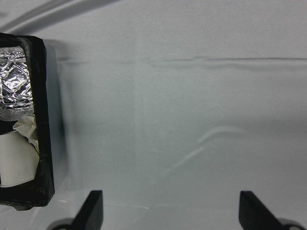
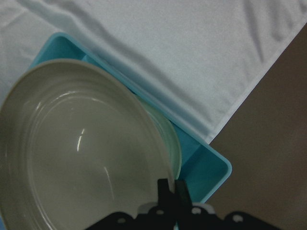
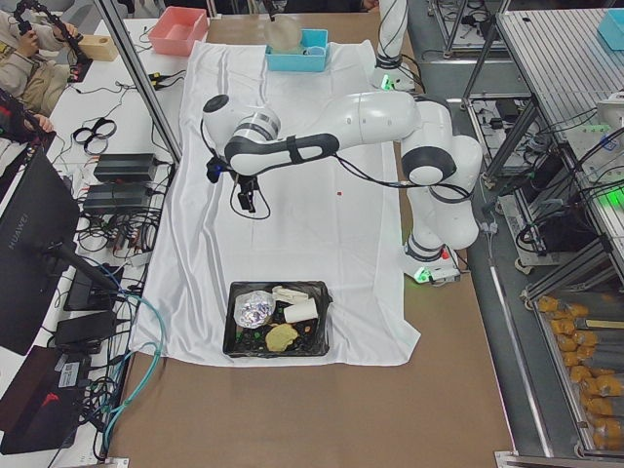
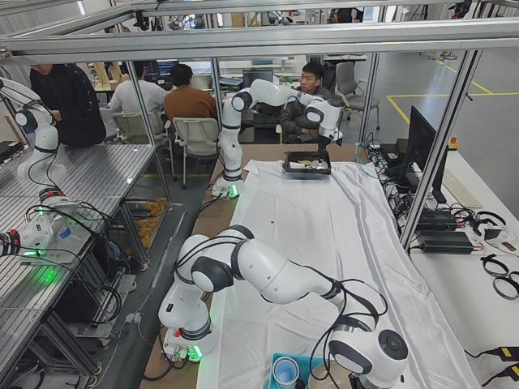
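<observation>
My left gripper stands open over bare white cloth, its fingers wide apart, beside a black tray [image 3: 324,331] holding a foil bundle [image 3: 253,310], crumpled paper [image 3: 291,294], a white cylinder [image 3: 298,312] and a yellowish lump [image 3: 281,338]. My right gripper is shut on the rim of a beige plate [image 2: 81,148], which hangs over a blue bin [image 2: 208,172] with a pale green round dish [image 2: 170,139] inside.
White cloth [image 3: 283,214] covers the middle of the table, largely clear. A pink bin [image 3: 178,29] sits at the back left, and monitors and cables line the side table.
</observation>
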